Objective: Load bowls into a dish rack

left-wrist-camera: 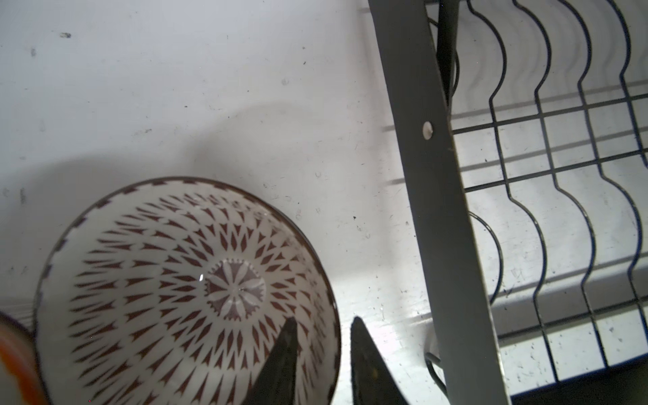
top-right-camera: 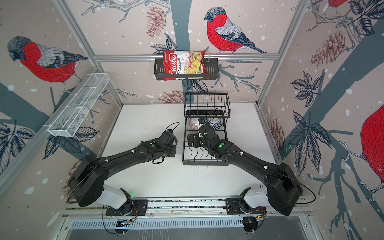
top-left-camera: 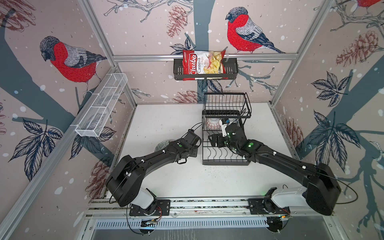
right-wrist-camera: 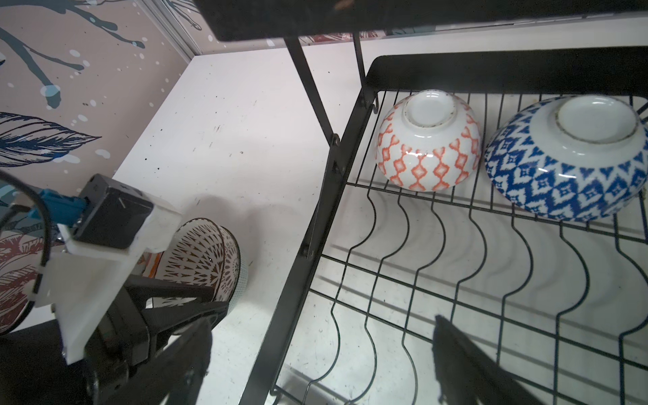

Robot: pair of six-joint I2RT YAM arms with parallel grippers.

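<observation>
A white bowl with a brown pattern (left-wrist-camera: 182, 270) lies left of the black dish rack (left-wrist-camera: 432, 202), its inside facing the left wrist camera. My left gripper straddles the bowl's right rim, one finger inside and one outside, with a gap still showing between them. Over the empty front part of the lower rack hangs my right gripper, wide open with nothing between its fingers. Behind it in the rack, an orange-patterned bowl (right-wrist-camera: 428, 145) and a blue-patterned bowl (right-wrist-camera: 573, 158) rest upside down side by side.
A pale green ribbed bowl (right-wrist-camera: 240, 278) shows under the brown-patterned one. Something orange and white (left-wrist-camera: 17, 368) sits left of it, mostly hidden. The rack's upper tier (top-left-camera: 226, 104) overhangs the back. Table space in front is clear.
</observation>
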